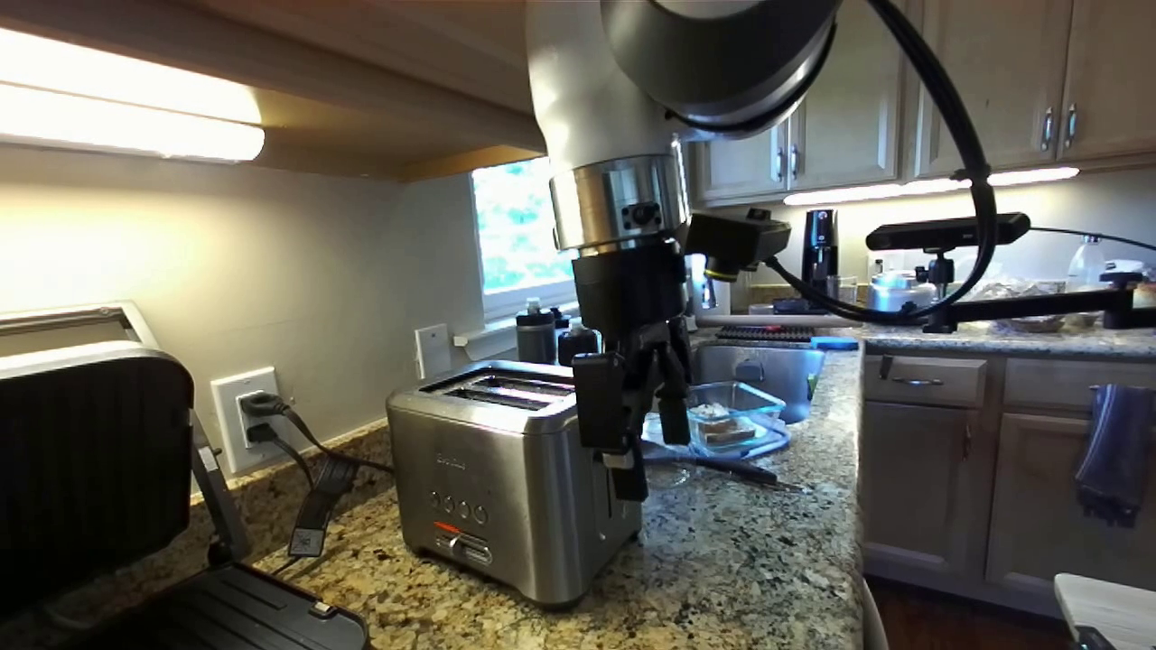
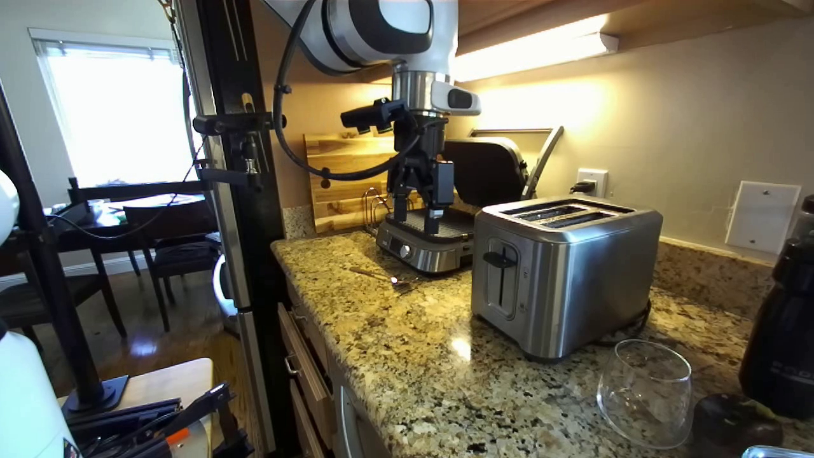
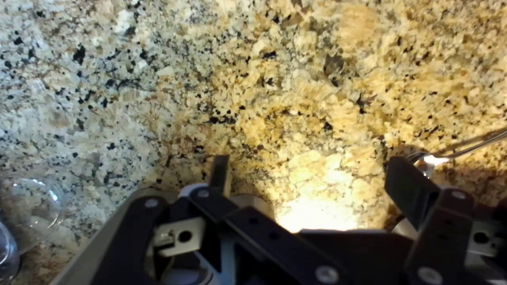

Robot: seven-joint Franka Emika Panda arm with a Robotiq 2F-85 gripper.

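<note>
My gripper (image 1: pixel 647 453) points straight down in front of the toaster's lever side, its fingers apart with nothing between them. In the second exterior view the gripper (image 2: pixel 416 219) hangs above the counter, left of the steel toaster (image 2: pixel 572 286). The toaster's lever (image 2: pixel 500 260) is up and its top slots look empty. From the wrist, the gripper spans bare speckled granite, with a bright reflection below. A metal utensil (image 3: pixel 435 160) lies by the right finger, partly covered by it. At the left edge is a clear glass (image 3: pixel 35 209).
An open contact grill (image 2: pixel 427 248) stands behind the toaster in the second exterior view. A clear glass container (image 1: pixel 742 401) with food inside sits near the sink (image 1: pixel 764 368). Black bottles (image 1: pixel 536 334) stand beyond the toaster. The counter's front strip is mostly clear.
</note>
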